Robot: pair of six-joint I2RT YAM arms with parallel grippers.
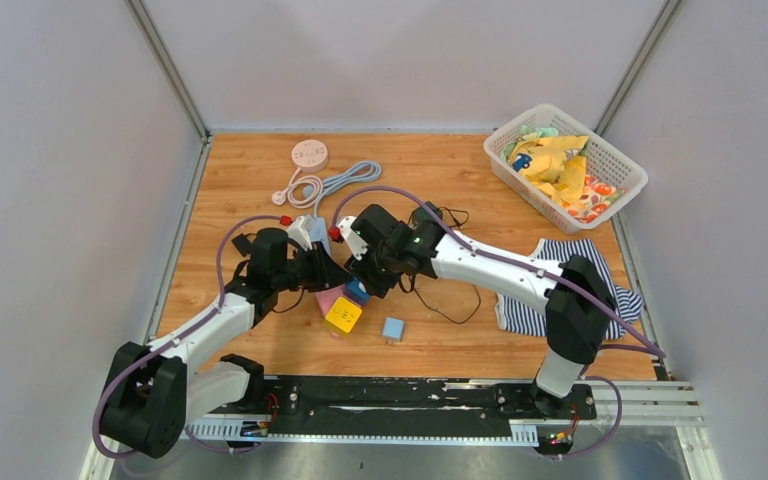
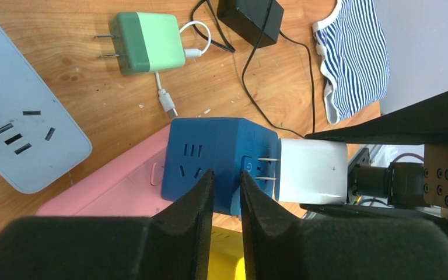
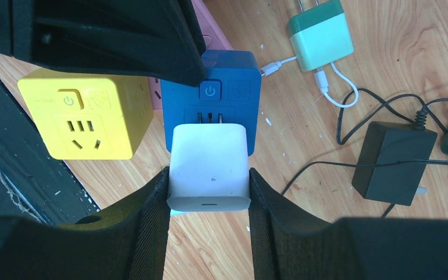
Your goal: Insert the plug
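Observation:
A white plug [image 3: 209,163] sits between the fingers of my right gripper, its prongs at the slots on the side of the blue socket cube [image 3: 181,102]. In the left wrist view, metal prongs still show between the white plug [image 2: 312,170] and the blue cube [image 2: 201,157]. My left gripper [image 1: 340,275] is at the blue cube, its dark fingers over it in both wrist views; what lies between them is largely hidden. The cube rests by a pink power strip [image 2: 105,195].
A yellow socket cube [image 3: 84,116], a green charger [image 2: 149,42], a black adapter [image 3: 394,163] with cables, and a pale power strip [image 2: 23,116] crowd the middle. A striped cloth [image 1: 520,315] and a basket [image 1: 630,185] are on the right.

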